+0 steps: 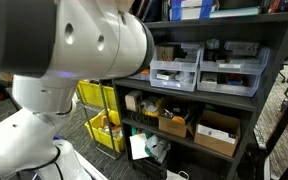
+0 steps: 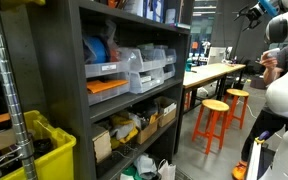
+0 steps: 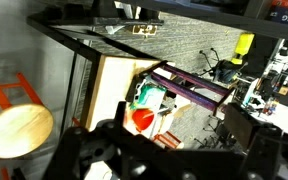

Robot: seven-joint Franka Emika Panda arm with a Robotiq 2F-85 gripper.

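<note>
My gripper shows at the bottom of the wrist view, its dark fingers point(image 3: 106, 143) set wide apart. It is open, and nothing is held between them. Beyond the gap, at some distance, appear a light wooden panel edge point(image 3: 106, 88) and a cluttered area with a red item point(image 3: 142, 118). In exterior view 1 the large white arm point(image 1: 99, 40) crosses the upper left, and the fingers cannot be made out there.
A dark shelf unit holds clear plastic bins point(image 1: 174, 72) and cardboard boxes point(image 1: 216, 132). Yellow crates point(image 1: 106, 130) stand left of it. Orange stools point(image 2: 212, 118) stand by a long table point(image 2: 209, 75); open floor lies before them.
</note>
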